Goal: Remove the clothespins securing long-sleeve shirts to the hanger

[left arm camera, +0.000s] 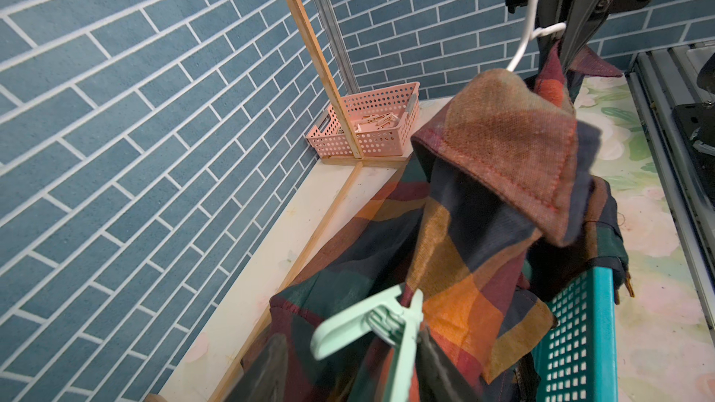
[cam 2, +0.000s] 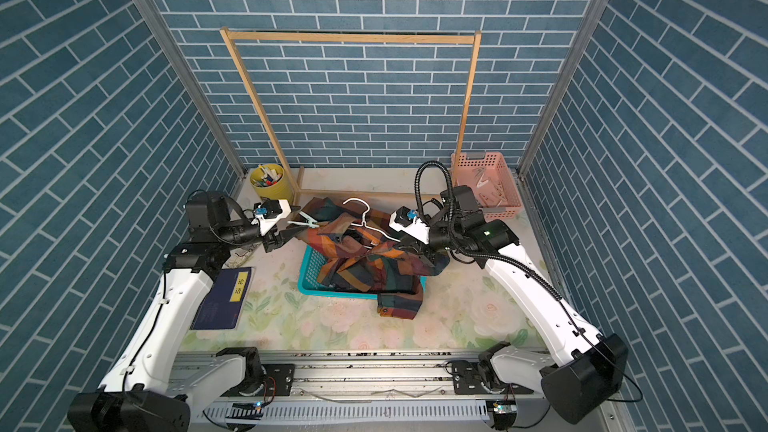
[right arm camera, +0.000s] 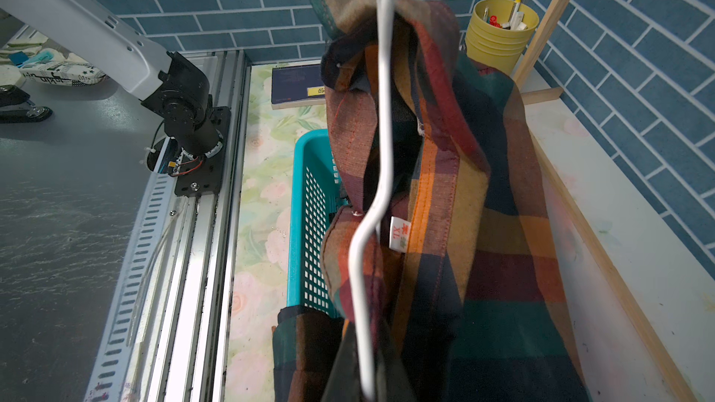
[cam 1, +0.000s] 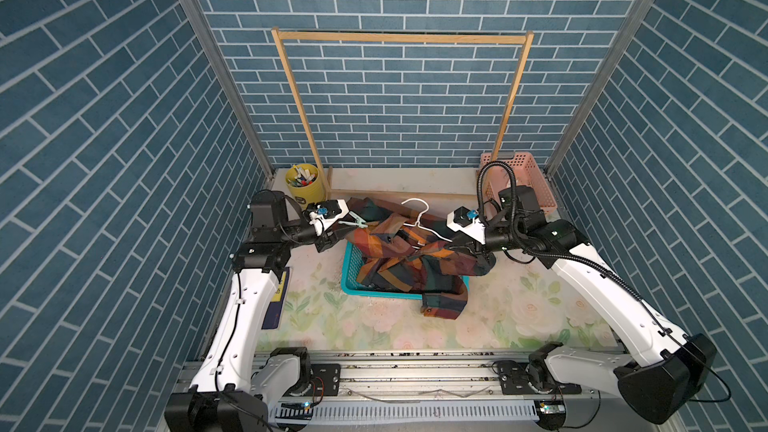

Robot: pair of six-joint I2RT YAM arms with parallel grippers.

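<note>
A plaid shirt on a white hanger lies over the teal basket. My right gripper is shut on the hanger, whose white wire runs up from its fingers in the right wrist view. My left gripper stands open at the shirt's left end, beside a mint clothespin that is between or just beyond its blurred fingers. Whether the clothespin still grips cloth is unclear.
A yellow bucket of pens stands back left, a pink basket of clothespins back right. A wooden rack frame rises behind. A navy book lies at the left.
</note>
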